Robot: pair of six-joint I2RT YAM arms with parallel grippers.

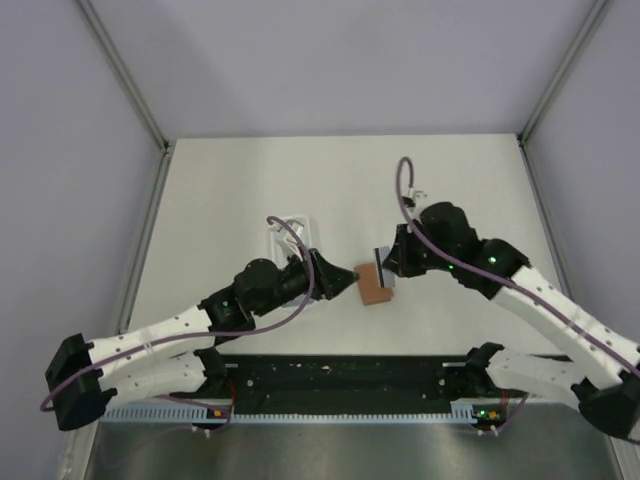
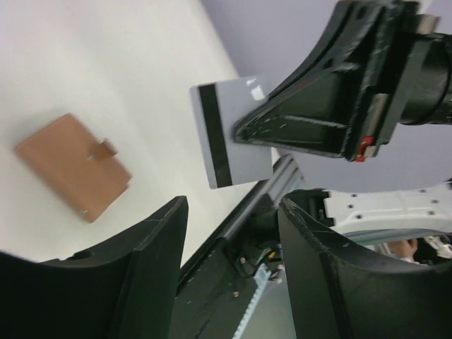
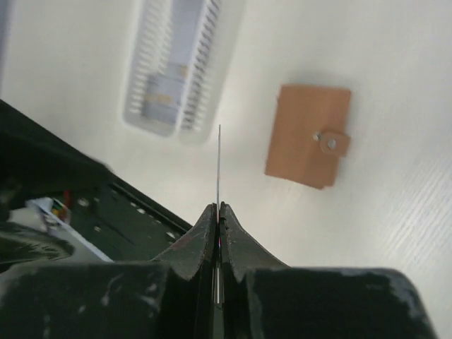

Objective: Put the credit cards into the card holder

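Note:
A silver card (image 2: 233,131) with a black stripe is pinched in my right gripper. In the right wrist view that card appears edge-on, as a thin line rising from the shut fingertips. My left gripper is partly open with nothing between its fingers, a short way to the left of the card in the top view. Below both grippers the brown card holder (image 1: 373,287) lies flat on the table. Its small snap tab (image 3: 333,143) shows in the right wrist view. Whether any card is inside the holder cannot be seen.
A white basket (image 3: 194,106) stands left of the holder, partly covered by my left arm in the top view; something pale lies in it. The back of the white table (image 1: 345,180) is clear.

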